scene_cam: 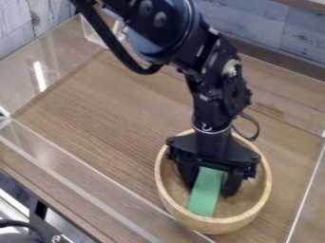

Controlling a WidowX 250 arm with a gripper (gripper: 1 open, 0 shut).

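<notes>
A pale wooden bowl (203, 218) sits at the lower right of the wooden table. Inside it lies a green block (204, 196), lengthwise toward the viewer. My black gripper (214, 171) reaches down into the bowl, over the far end of the green block, with its fingers open. The bowl's back part and the block's far end are largely hidden by the gripper, so I cannot see whether the fingers touch the block.
The table (99, 123) is bare to the left and behind the bowl. A clear container (99, 28) stands at the back left. A grey wooden wall runs along the back, and a black cable lies at the lower left.
</notes>
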